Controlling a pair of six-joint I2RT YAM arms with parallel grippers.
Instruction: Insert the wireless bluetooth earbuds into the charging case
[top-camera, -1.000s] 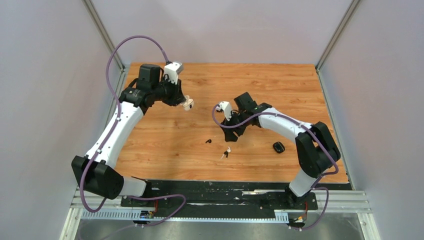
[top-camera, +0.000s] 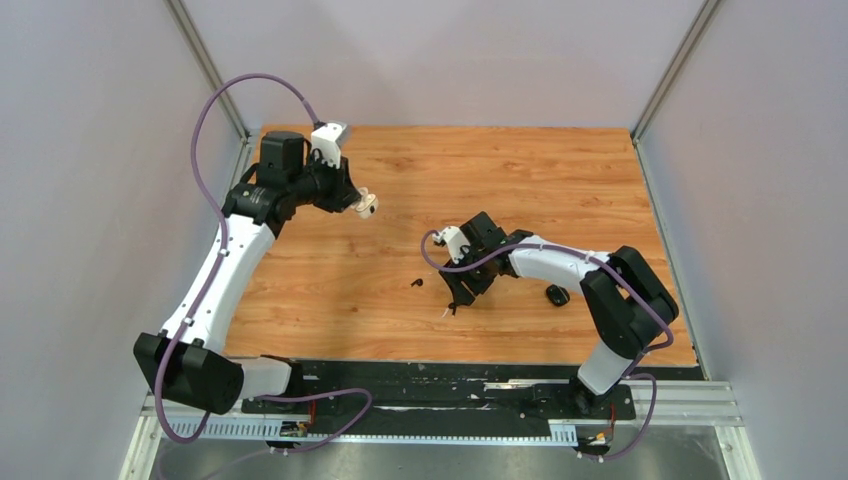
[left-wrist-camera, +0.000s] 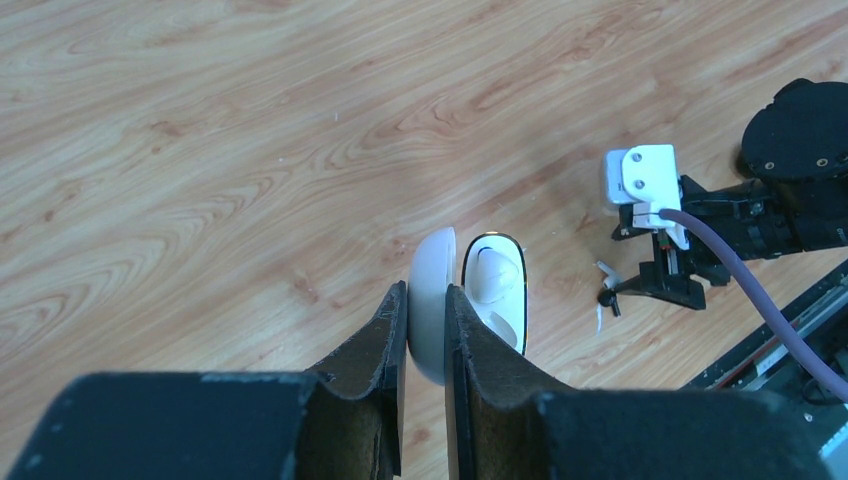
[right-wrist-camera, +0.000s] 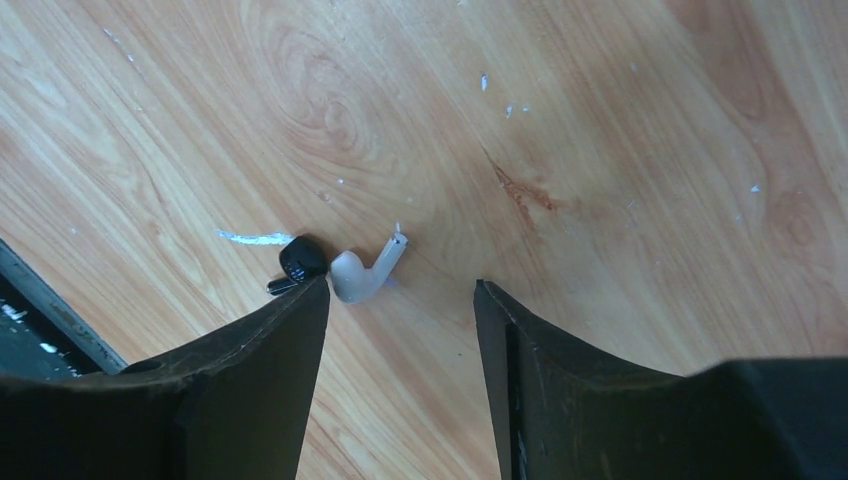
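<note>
My left gripper is shut on a white charging case (top-camera: 365, 205), held over the left-middle of the table with its lid raised and an earbud inside visible in the left wrist view. My right gripper is low over the table, fingers apart around a white earbud (right-wrist-camera: 357, 278), which lies loose between them, stem pointing up-right. A small black earbud (right-wrist-camera: 302, 260) lies just left of the white one, by the left finger.
Another small black piece (top-camera: 418, 282) lies left of the right gripper. A black case (top-camera: 558, 295) rests at the right. The back and middle of the wooden table (top-camera: 520, 170) are clear.
My right gripper has moved down toward the front of the table, over the white earbud. My left gripper with the case has shifted slightly left.
</note>
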